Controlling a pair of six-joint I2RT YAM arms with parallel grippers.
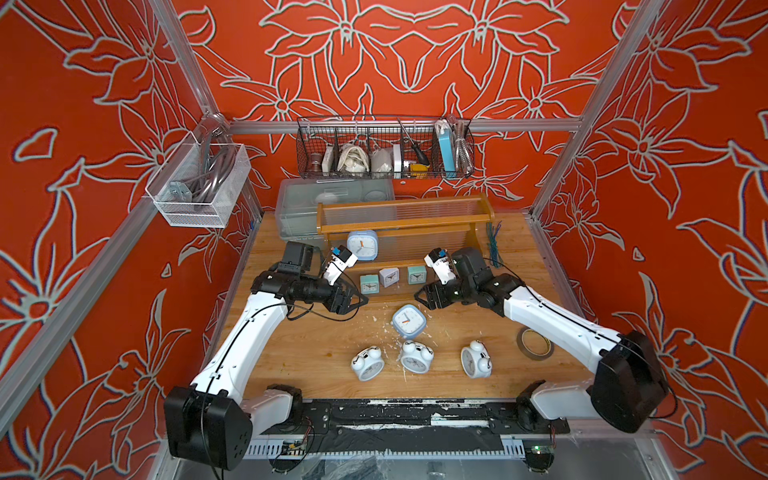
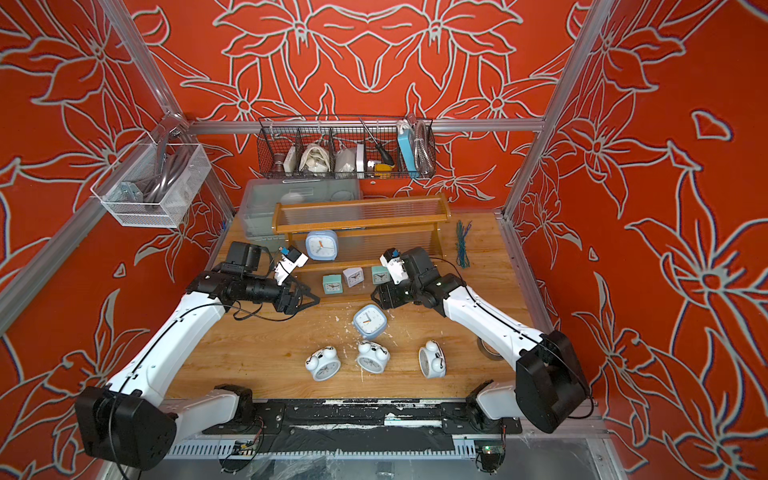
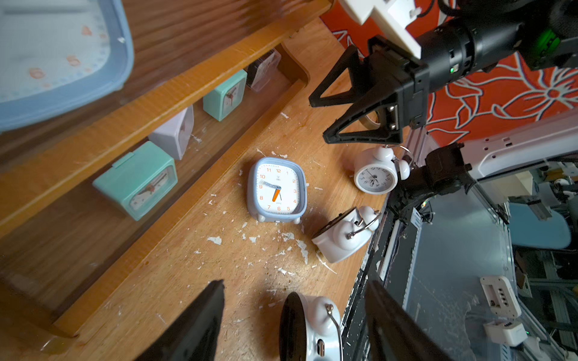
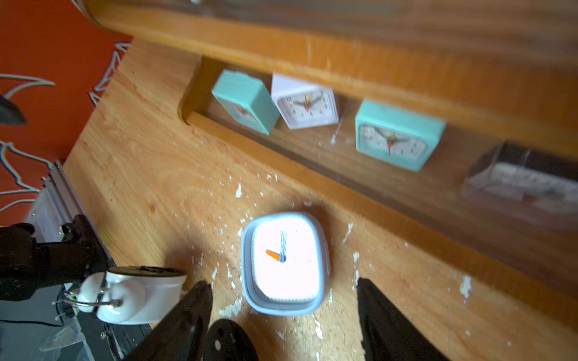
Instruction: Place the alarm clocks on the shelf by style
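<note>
A wooden shelf (image 1: 404, 206) holds a square blue-rimmed clock (image 1: 362, 245) on its middle tier. Below it sit small cube clocks: mint (image 1: 369, 284), lilac (image 1: 389, 277), another mint (image 1: 416, 274) and a dark one (image 4: 520, 180). On the table in front lies a blue-rimmed clock (image 1: 409, 321), with three white twin-bell clocks (image 1: 368, 363) nearer the front edge. My left gripper (image 1: 352, 302) and right gripper (image 1: 425, 297) hover above the table before the shelf, either side of the front blue clock. Both are part open, with nothing seen between their fingers.
A tape roll (image 1: 534, 344) lies at the right, cables (image 1: 494, 244) at the back right. A clear plastic box (image 1: 300, 208) stands behind the shelf. A wire basket (image 1: 384, 164) hangs on the back wall. Bare table remains at the left.
</note>
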